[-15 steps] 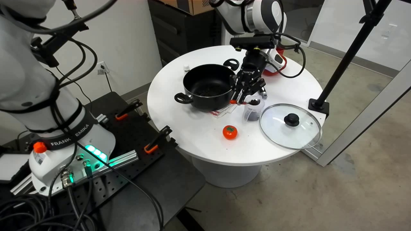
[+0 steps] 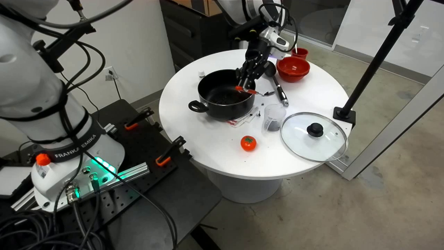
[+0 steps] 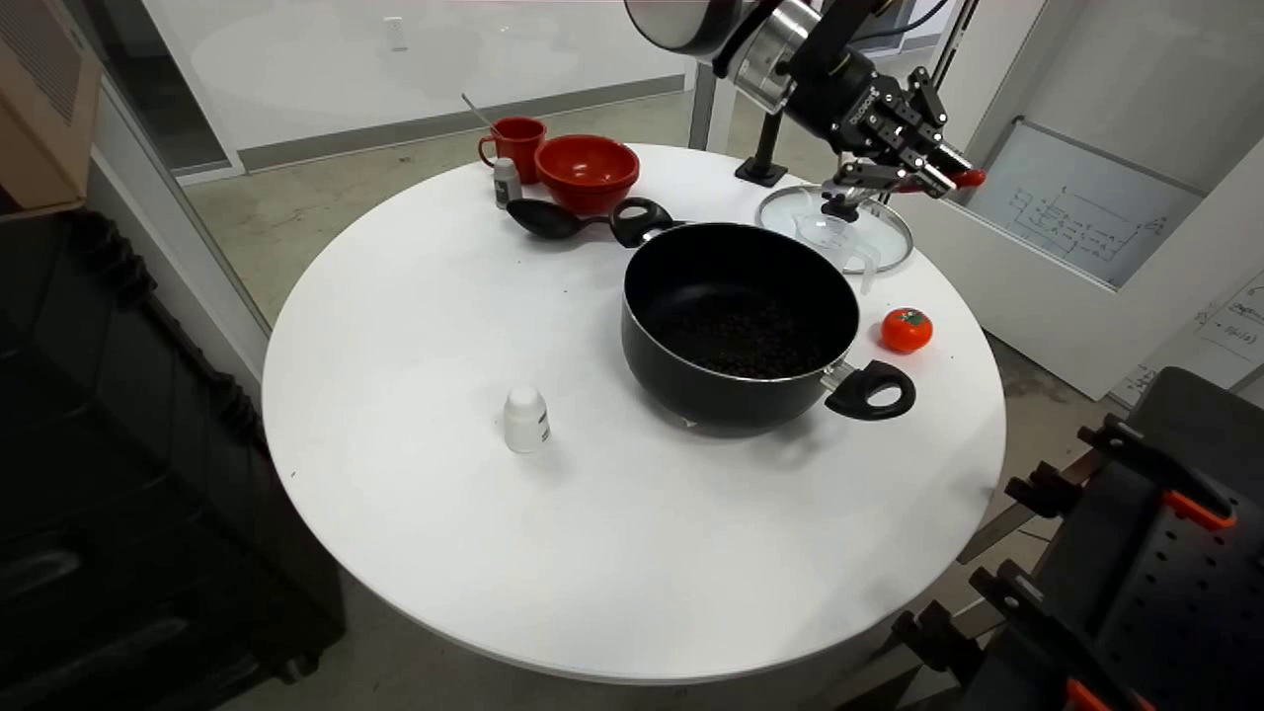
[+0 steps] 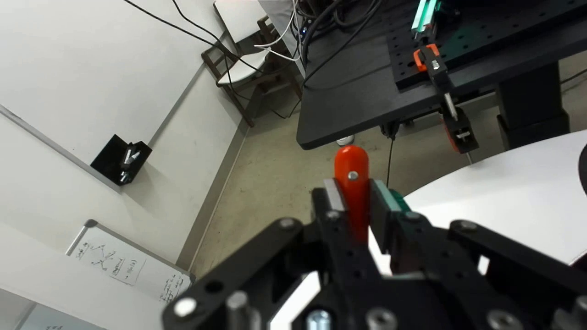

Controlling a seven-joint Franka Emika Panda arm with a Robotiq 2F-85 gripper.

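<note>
My gripper (image 2: 246,86) is shut on the red handle (image 4: 352,181) of a small metal spoon. Its bowl, the spoon bowl (image 2: 269,93), points right in exterior view 1 and looks dark; I cannot tell whether it carries anything. In that view the gripper overlaps the right rim of the black pot (image 2: 227,109). Exterior view 2 shows the gripper (image 3: 936,176) raised beyond the pot, over the lid side. Dark beans or grains (image 3: 744,338) cover part of the pot's floor. A clear cup (image 2: 273,117) with dark contents stands beside the pot.
A tomato (image 2: 248,143) and a glass lid (image 2: 314,136) lie near the table's edge. Red bowls (image 2: 293,68), a red mug (image 3: 516,148) and a black ladle (image 3: 547,218) are on the far side. A white shaker (image 3: 524,419) stands apart, with clear tabletop around it.
In exterior view 1 the arm has moved left and farther back, carrying the spoon from above the clear cup towards the pot's right rim. The red bowls and ladle are now uncovered.
</note>
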